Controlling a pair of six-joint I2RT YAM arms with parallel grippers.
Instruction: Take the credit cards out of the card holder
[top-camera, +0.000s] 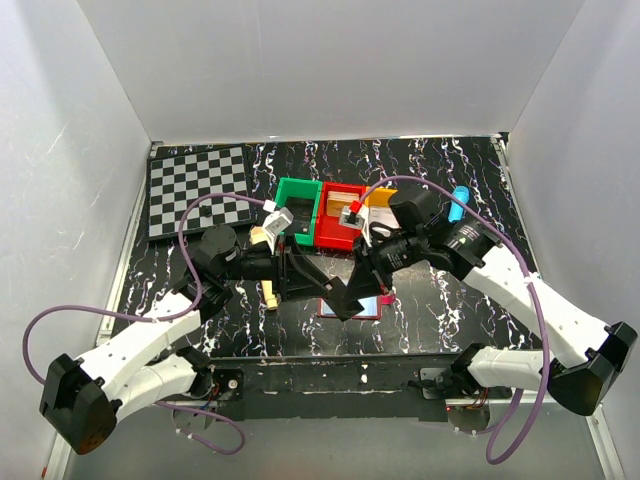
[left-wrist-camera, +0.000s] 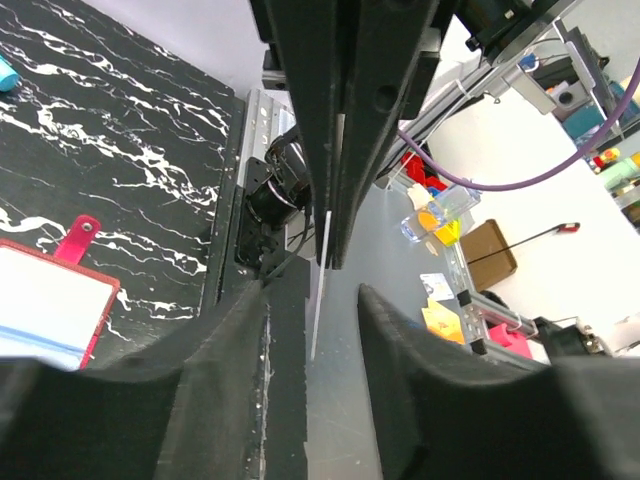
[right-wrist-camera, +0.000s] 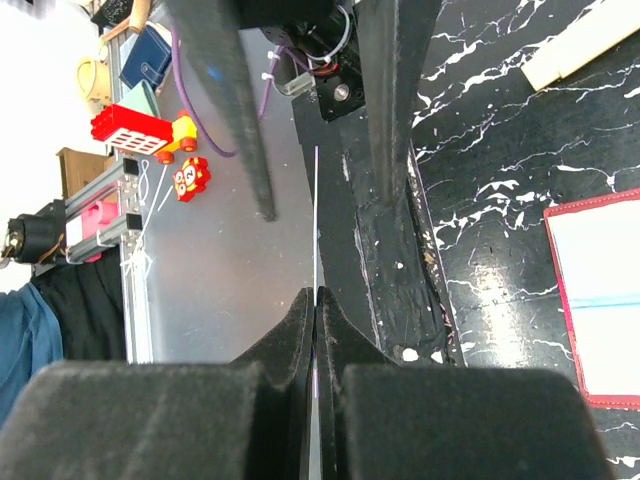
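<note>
A dark card (top-camera: 342, 299) hangs above the table, seen edge-on as a thin line in both wrist views. My right gripper is shut on one end of the card (right-wrist-camera: 316, 235). From the other side my left gripper reaches in open, its two fingers standing apart on either side of the card's free end (left-wrist-camera: 321, 285); gaps show between them and the card. Below lies the opened card holder (left-wrist-camera: 52, 300), red-edged with pale pages, partly covered by the grippers in the top view.
Green (top-camera: 287, 187), red (top-camera: 328, 240) and orange bins stand behind the grippers. A chequered board (top-camera: 200, 185) lies back left, a light blue item (top-camera: 459, 203) back right. A pale yellow stick (right-wrist-camera: 580, 45) lies left of the holder. Bare table surrounds the holder's right side.
</note>
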